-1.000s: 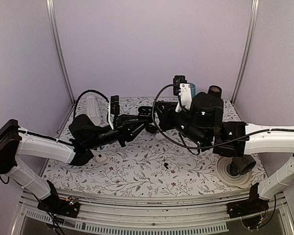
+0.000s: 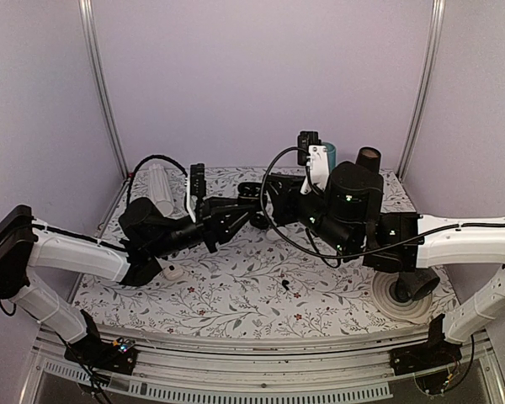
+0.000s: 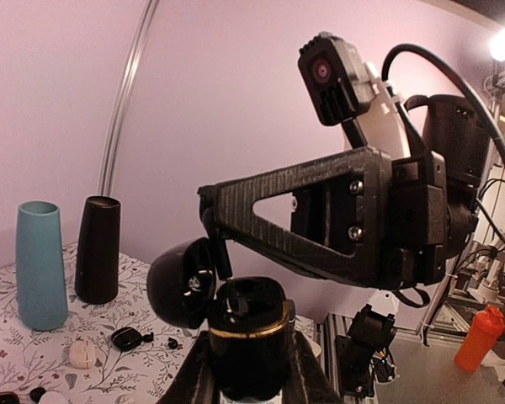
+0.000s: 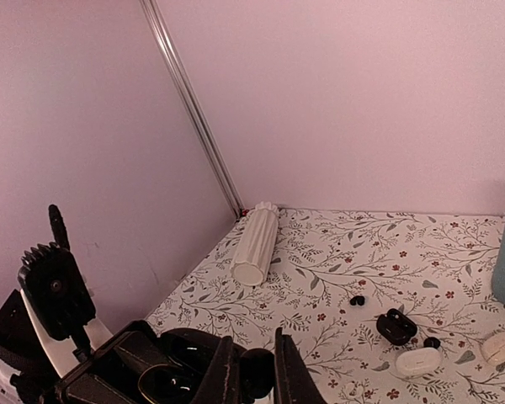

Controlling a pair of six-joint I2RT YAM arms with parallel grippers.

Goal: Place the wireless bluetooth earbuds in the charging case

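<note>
The black charging case (image 3: 251, 324), its lid (image 3: 180, 283) swung open and a gold line round its body, is raised above the table. My left gripper is shut on it from below. From the right, my right gripper reaches over the case's opening. In the right wrist view, a small black earbud (image 4: 257, 373) sits between its shut fingers, close beside the open case (image 4: 164, 383). From above, both grippers meet near the table's middle and largely hide the earbud. I cannot tell what lies inside the case's slots.
On the table lie another black case (image 4: 396, 326), a white case (image 4: 418, 362), a pale case (image 4: 499, 347) and a small black piece (image 4: 358, 300). A white ribbed vase (image 2: 160, 187) lies on its side, and a teal vase (image 3: 40, 265) and dark vase (image 3: 98, 250) stand behind. The front middle is mostly clear.
The right arm has shifted very slightly, its wrist a touch lower and to the left. The left arm and the case look unmoved.
</note>
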